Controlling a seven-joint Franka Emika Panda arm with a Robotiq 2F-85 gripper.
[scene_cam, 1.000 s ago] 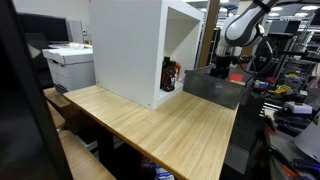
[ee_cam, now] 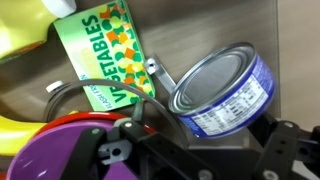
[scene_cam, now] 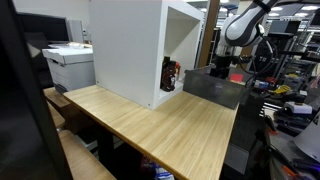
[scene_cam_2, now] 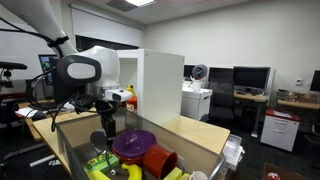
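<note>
In the wrist view my gripper points down into a grey bin, its fingers spread apart. A can with a silver top and blue-and-white label lies tilted between and ahead of the fingertips, nearer the right one. It does not appear clamped. Left of it are a green box marked VEGETABLES and a purple bowl with a red rim beside it. In exterior view 1 the white arm reaches down behind the bin wall, which hides the gripper.
Yellow items lie at the wrist view's left edge. A red container sits by the bowl in the bin. A white shelf unit stands behind the bin. The wooden table is mostly bare in front of the shelf.
</note>
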